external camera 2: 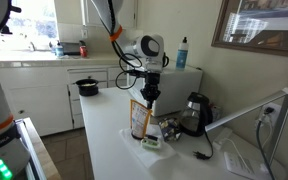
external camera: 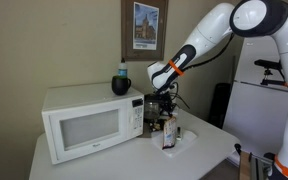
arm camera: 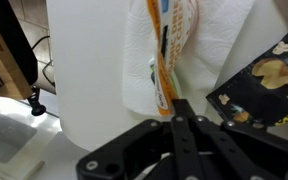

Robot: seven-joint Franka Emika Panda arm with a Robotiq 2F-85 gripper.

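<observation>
An orange-edged packet [external camera 2: 139, 119] stands upright on a white cloth or paper [external camera 2: 156, 153] on the table. In the wrist view the packet [arm camera: 168, 55] runs down from the top edge, and its orange end reaches right up to my fingertips. My gripper [external camera 2: 148, 101] is shut by the packet's upper corner; whether this thin edge is pinched or only touched, I cannot tell. From the other side, the packet [external camera: 169, 132] shows below the gripper, near the right part of the table.
A white microwave [external camera: 92, 125] with a dark mug on top stands left of the arm. Close by are a dark printed bag [arm camera: 269, 80] and a glass coffee pot [external camera 2: 195, 118]. Open table lies in front.
</observation>
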